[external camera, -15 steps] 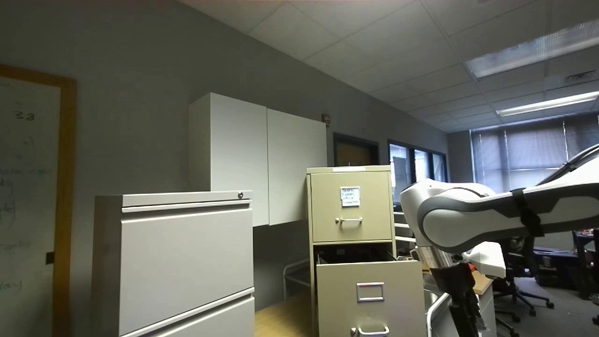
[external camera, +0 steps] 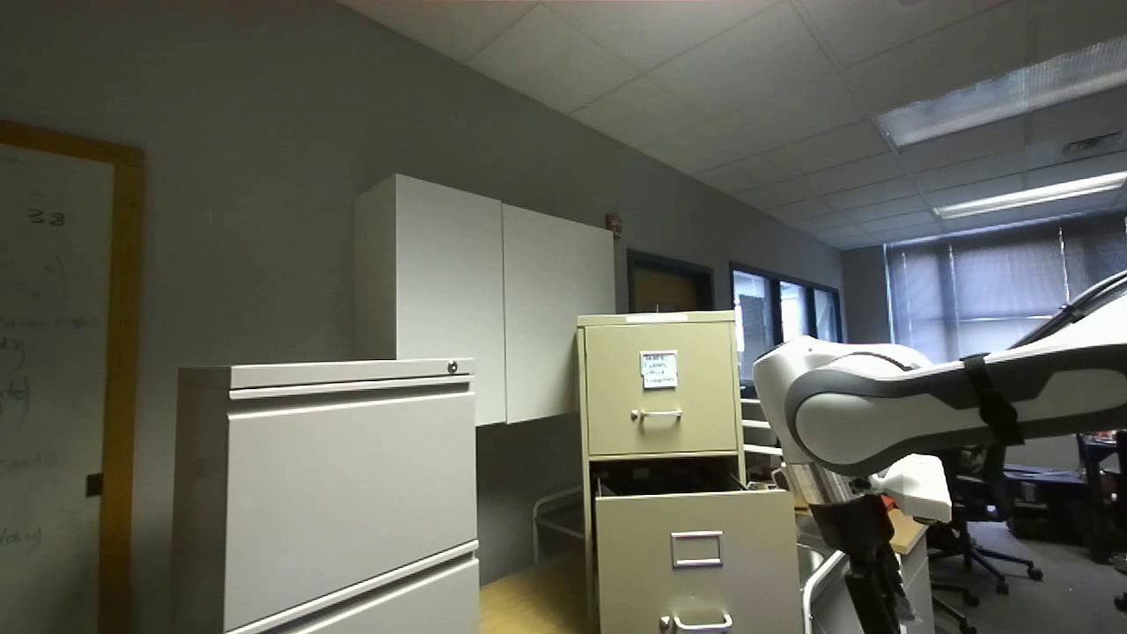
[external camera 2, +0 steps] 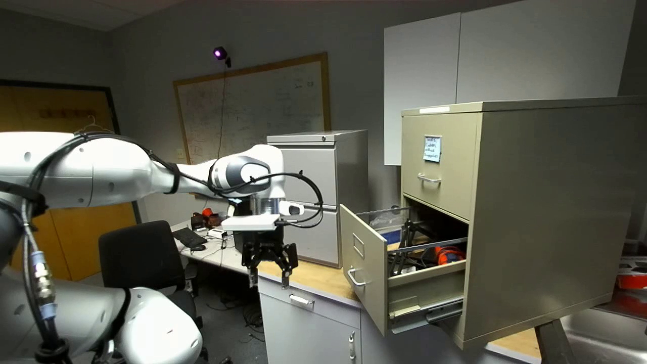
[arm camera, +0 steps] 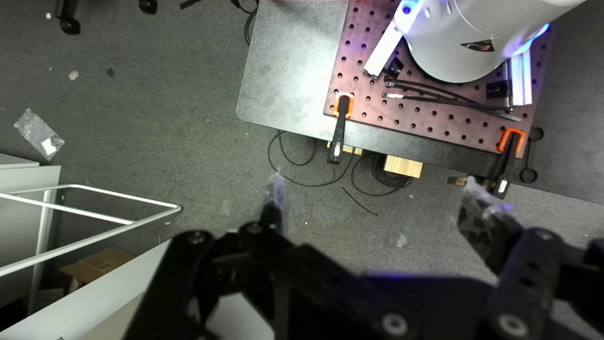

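Observation:
My gripper (external camera 2: 268,282) hangs pointing down in exterior view 2, open, with its fingers well apart. Only bare floor and cables show between the fingertips in the wrist view. To its right is a beige filing cabinet (external camera 2: 546,212), whose lower drawer (external camera 2: 362,267) is pulled out. A curved handle (external camera 2: 356,278) sits on that drawer's front, apart from my gripper. Inside the drawer lie dark tools and an orange-and-black item (external camera 2: 449,255). The upper drawer (external camera: 661,401), labelled with a paper note, is closed.
A grey cabinet (external camera: 349,497) stands on the wooden counter (external camera 2: 327,278), behind the open drawer in exterior view 2. White wall cupboards (external camera: 556,306) hang above. The robot's base plate (arm camera: 430,122), held by orange-tipped clamps, is at the top of the wrist view. Open floor lies beneath my gripper.

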